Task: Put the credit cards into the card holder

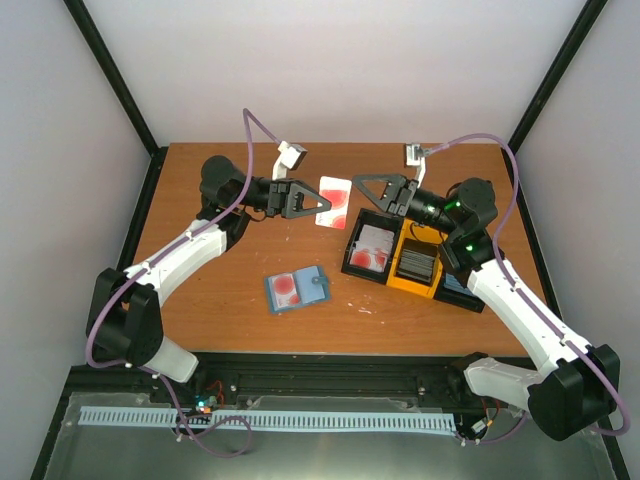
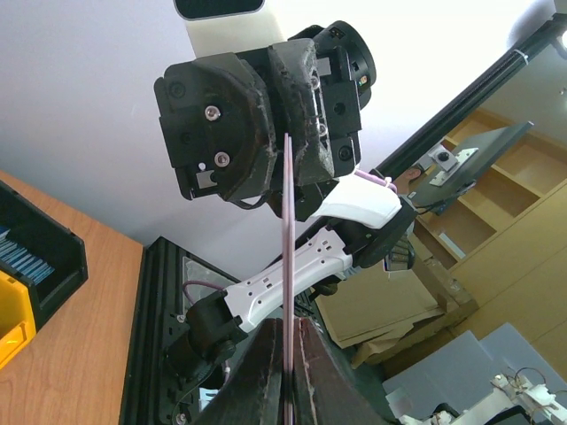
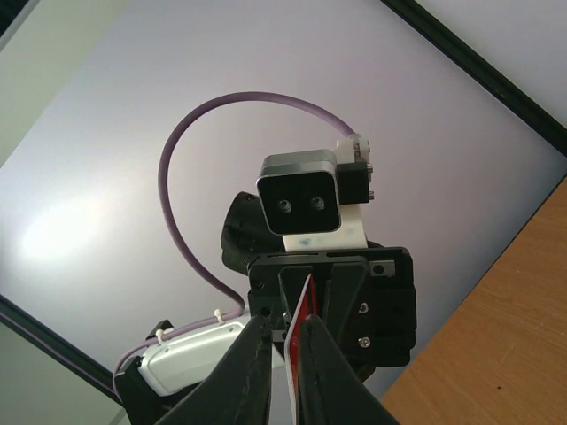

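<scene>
A white card with red print [image 1: 334, 203] hangs above the table between the two grippers in the top view. My left gripper [image 1: 327, 206] is shut on its left edge. From the left wrist view the card [image 2: 288, 239] appears edge-on, rising out of the shut fingers. At the card's upper right edge is my right gripper [image 1: 356, 181]. Its fingers [image 3: 259, 354] stand slightly open around the card [image 3: 300, 323] in the right wrist view; whether they touch it is hard to tell. The blue card holder [image 1: 316, 289] lies opened flat, a red-printed card [image 1: 285, 290] in its left half.
Right of the holder sits a black-and-yellow organizer. Red-printed cards [image 1: 371, 247] lie in its black left compartment [image 1: 352, 262], dark cards [image 1: 416, 262] in the yellow middle one [image 1: 410, 285]. My right arm partly covers its right part. The table's left side is clear.
</scene>
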